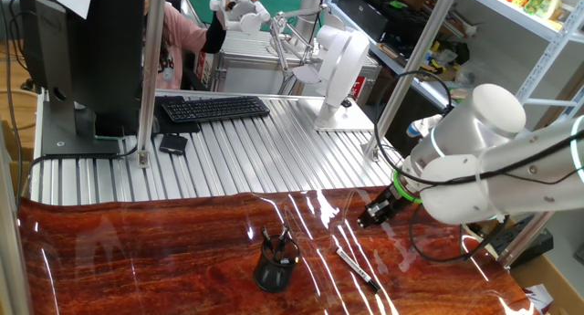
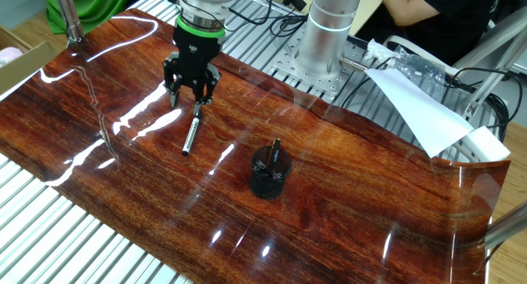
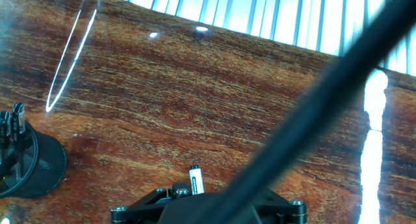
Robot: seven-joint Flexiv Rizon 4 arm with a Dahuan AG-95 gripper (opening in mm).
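Observation:
A white marker with a black cap lies flat on the glossy reddish wood-pattern surface. My gripper points down above the table near one end of the marker. Its fingers stand apart, and nothing shows between them. To one side of the marker stands an upright black pen cup, with several dark pens in it. In the wrist view, the marker pokes out from behind the gripper body, which hides the rest of it. The cup is at the left edge there.
A keyboard, a white fan-like device and a monitor stand occupy the ribbed metal table beyond. White paper lies by the robot's base. Around the cup and marker the wood surface is clear.

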